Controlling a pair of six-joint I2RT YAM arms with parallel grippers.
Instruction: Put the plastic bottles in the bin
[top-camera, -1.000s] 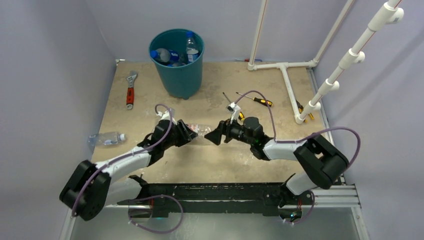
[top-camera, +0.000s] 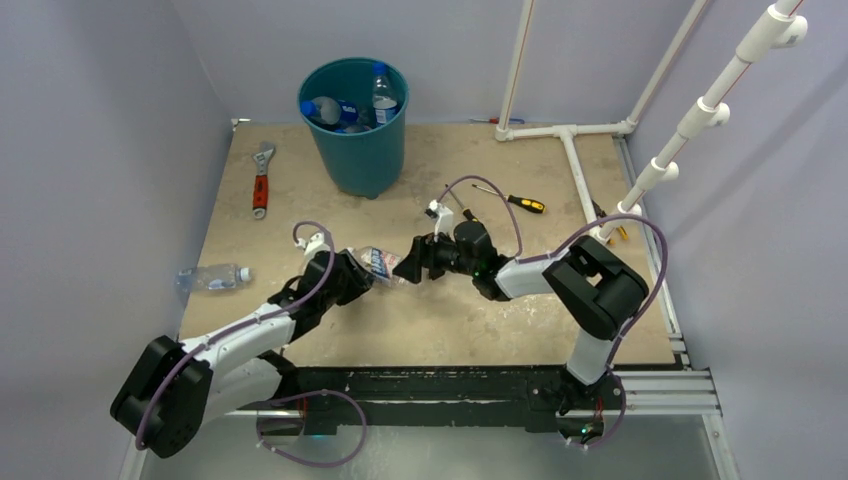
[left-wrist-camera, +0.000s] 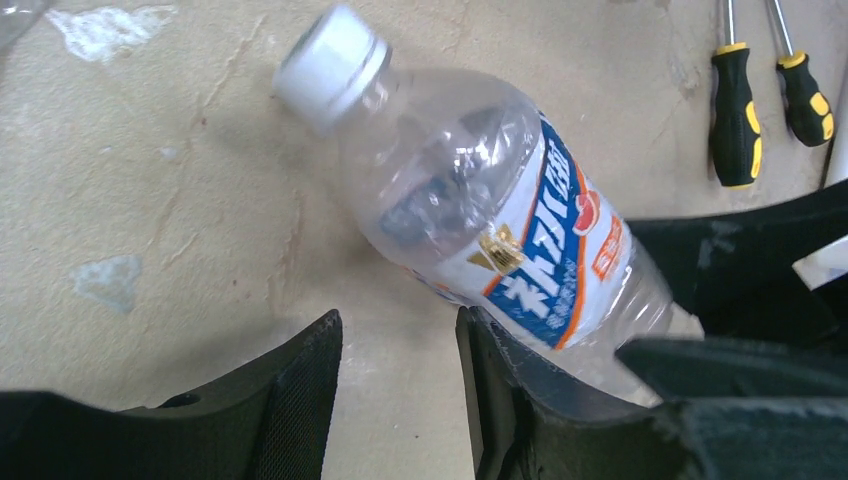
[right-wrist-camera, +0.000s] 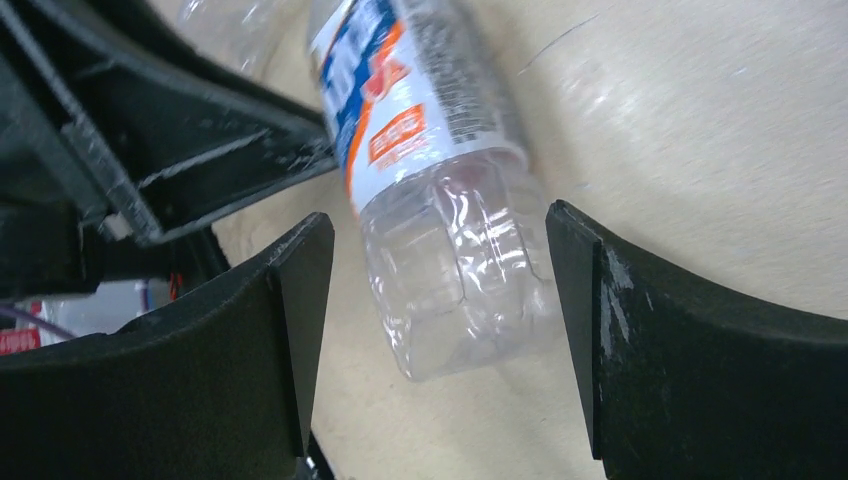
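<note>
A labelled plastic bottle (top-camera: 380, 262) (left-wrist-camera: 520, 230) (right-wrist-camera: 450, 240) lies between my two grippers. My left gripper (top-camera: 355, 275) is part open at the bottle's left side, nothing clearly between its fingers. My right gripper (top-camera: 420, 260) is part open, its fingers either side of the bottle's bottom end; I cannot tell whether they touch it. Another clear bottle (top-camera: 215, 278) lies at the left of the board. The teal bin (top-camera: 355, 160) at the back holds several bottles.
An adjustable wrench (top-camera: 261, 190) lies back left, screwdrivers (top-camera: 525, 203) (left-wrist-camera: 735, 120) behind my right gripper. White pipe frame (top-camera: 580, 170) takes up the right side. The front middle of the board (top-camera: 440, 330) is clear.
Both arms have shifted left since about a second ago, and the bottle has turned slightly.
</note>
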